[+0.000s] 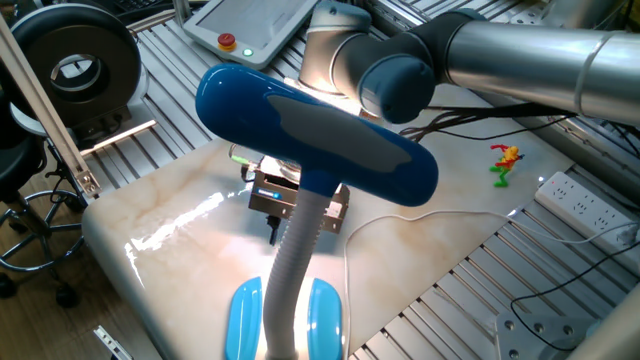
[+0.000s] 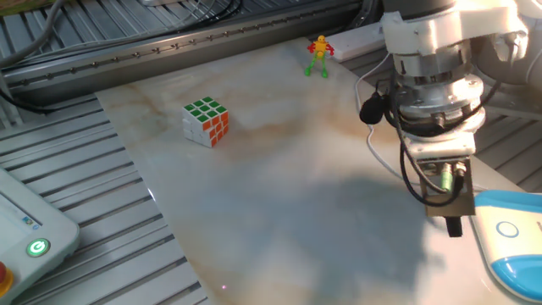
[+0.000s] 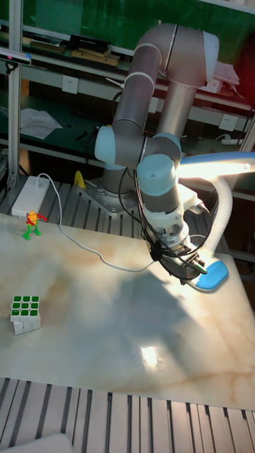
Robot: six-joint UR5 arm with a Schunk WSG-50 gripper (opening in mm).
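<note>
My gripper (image 2: 454,227) hangs above the right part of the marbled board (image 2: 288,195), close to the lamp's blue and white base (image 2: 508,233). In exterior view 1 the lamp's blue head (image 1: 235,105) and grey neck (image 1: 290,265) cover part of it, and one dark fingertip (image 1: 273,232) shows. Whether the fingers are open or shut cannot be made out. Well away from the gripper, a Rubik's cube (image 2: 204,122) with a green top rests on the board. Near the board's back edge stands a small yellow, red and green toy figure (image 2: 319,56).
A white power strip (image 1: 588,212) lies beside the board, and a thin white cable (image 3: 98,253) crosses the surface. A control tablet (image 2: 30,233) sits off the board. Between the cube and the gripper the board is bare.
</note>
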